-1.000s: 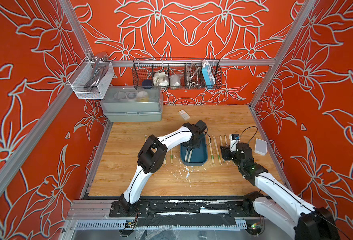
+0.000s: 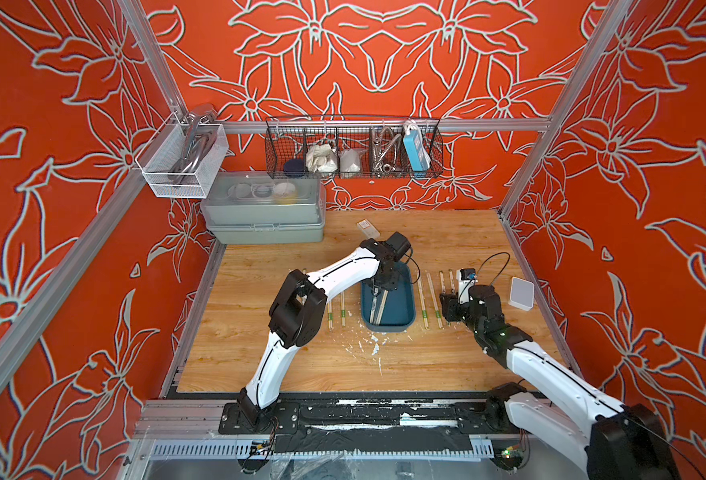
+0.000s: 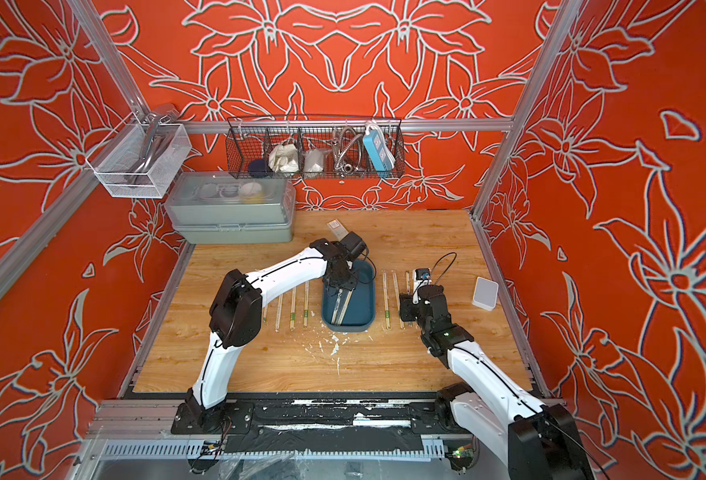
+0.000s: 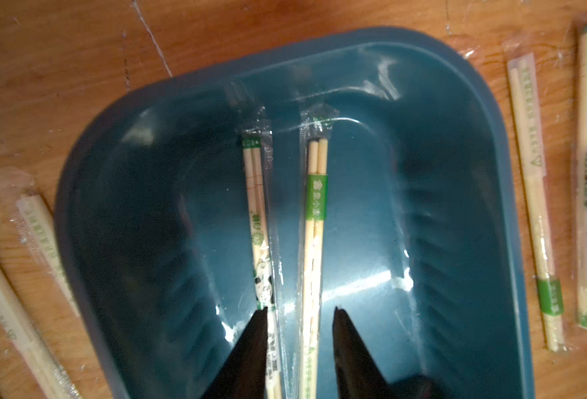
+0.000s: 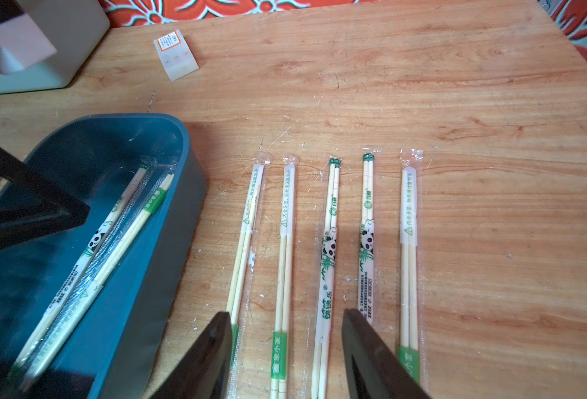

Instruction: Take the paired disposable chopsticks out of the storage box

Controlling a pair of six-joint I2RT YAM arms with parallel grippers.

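Note:
Two wrapped chopstick pairs lie side by side in the dark blue storage box (image 4: pixel 433 199). One pair has a panda print (image 4: pixel 258 232); the other carries a green band (image 4: pixel 316 197). Over the box my left gripper is open, its fingertips on either side of the two packs in the left wrist view. Nothing is gripped; the height above the packs is hard to judge. My right gripper is open and empty, above several wrapped pairs (image 5: pixel 326 246) laid on the table to the right of the box.
More wrapped pairs (image 3: pixel 293 308) lie left of the box. A small white packet (image 5: pixel 175 54) sits behind it, and a pale square dish (image 2: pixel 521 293) stands at far right. The grey lidded case (image 2: pixel 265 208) occupies the back left. The table's front is clear apart from white scraps.
My left gripper has shifted slightly toward the back of the box, its arm now a little further left. The right arm has moved only slightly. The packs look unmoved.

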